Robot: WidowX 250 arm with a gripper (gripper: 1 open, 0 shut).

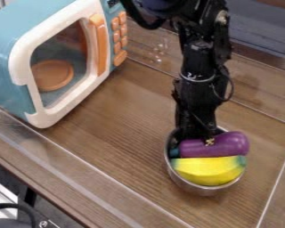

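Observation:
A metal bowl (189, 182) on the wooden counter holds a purple eggplant (223, 144) and a yellow banana-like toy (205, 169) with a green tip. My gripper (195, 141) reaches down from above into the back of the bowl, at the eggplant's left part. It is dark and partly hidden, so whether anything is between its fingers cannot be seen.
A blue toy microwave (17, 76) with a round orange plate inside stands at the upper left. The wooden counter (115, 142) is clear left of the bowl. A dark gap and cable lie at the lower left.

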